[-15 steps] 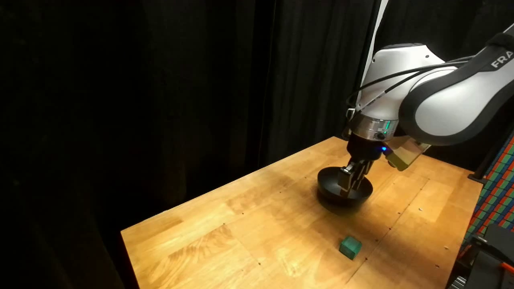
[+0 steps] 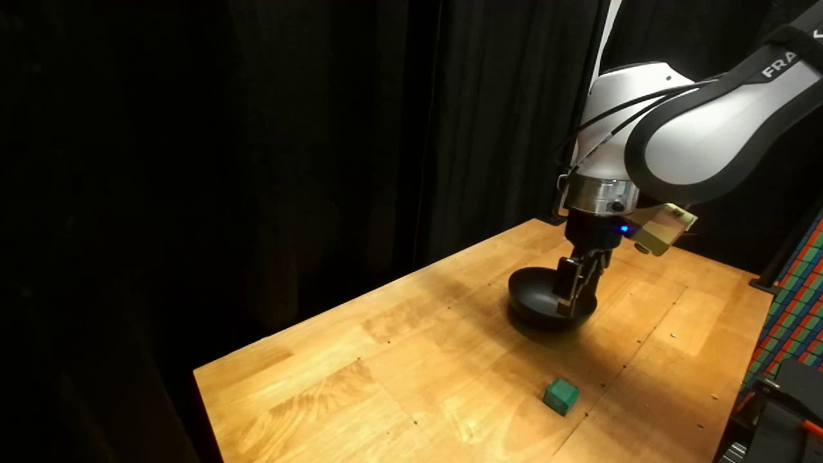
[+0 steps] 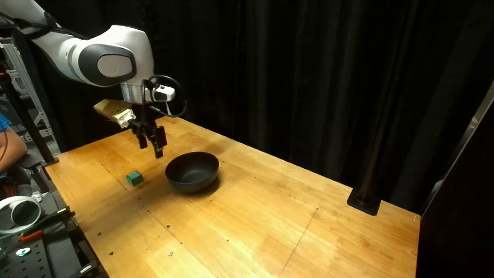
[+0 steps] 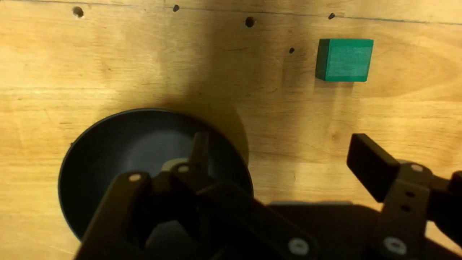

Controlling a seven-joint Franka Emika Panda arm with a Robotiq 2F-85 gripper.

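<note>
My gripper [image 3: 151,150] hangs above the table on the far-left side of the black bowl [image 3: 192,183] in exterior view 2. Its two fingers are apart and nothing shows between them. In the wrist view the left finger [image 4: 200,149] overlaps the black bowl [image 4: 108,143], while the right finger [image 4: 372,167] is over bare wood. A green block [image 4: 348,60] rests on the table, beyond the fingers and apart from them. The same green block [image 2: 560,396] sits in front of the bowl in exterior view 1. Part of the bowl's inside is hidden behind the gripper.
The wooden table [image 3: 259,199] is wide and mostly clear, with small holes and seam lines. A black post base [image 3: 364,202] stands at its far right edge. Dark curtains hang behind, and a cart [image 3: 51,245] with tools is off the table's left edge.
In exterior view 1 my gripper has risen a little and moved slightly right, its lower tips now higher against the bowl. The bowl and the green block have stayed in place.
</note>
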